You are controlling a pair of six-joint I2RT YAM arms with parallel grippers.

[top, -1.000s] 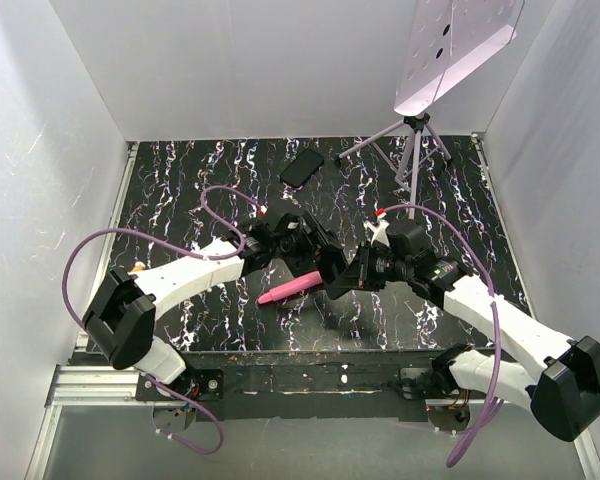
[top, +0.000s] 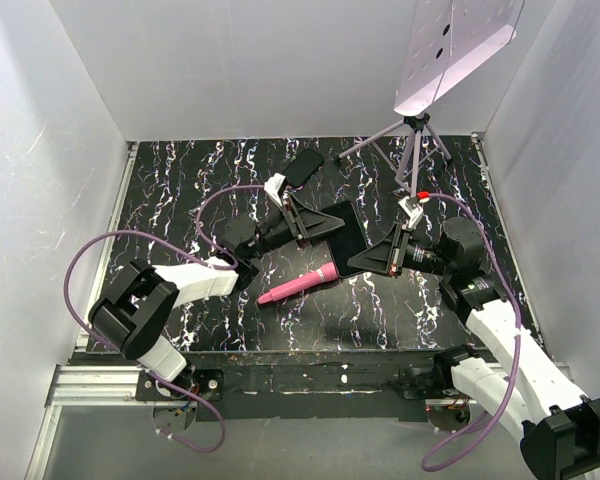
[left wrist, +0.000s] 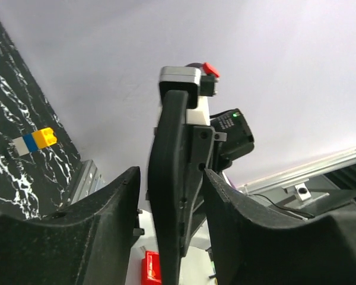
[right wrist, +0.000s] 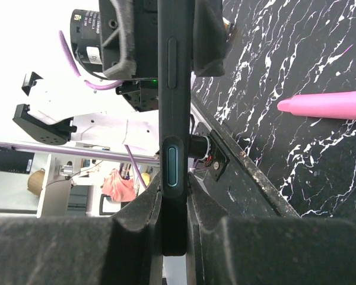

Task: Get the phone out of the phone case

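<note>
In the top view a black phone (top: 347, 236) is held in the air between my grippers, its broad face up. My right gripper (top: 385, 262) has its fingers on the lower end; in the right wrist view the phone's edge (right wrist: 174, 107) stands upright in that gripper. My left gripper (top: 310, 228) is at the opposite upper side; in the left wrist view its fingers (left wrist: 115, 219) flank the phone's edge (left wrist: 166, 178). Whether they press on it is unclear. Case and phone cannot be told apart. A second black slab (top: 303, 166) lies at the back.
A pink cylinder (top: 292, 287) lies to the front left of the phone. A tripod (top: 413, 160) with a pale panel (top: 450, 50) stands back right. A small yellow-and-blue object (left wrist: 43, 138) shows in the left wrist view. Walls border the mat.
The right gripper has shifted slightly, and the phone's face has turned.
</note>
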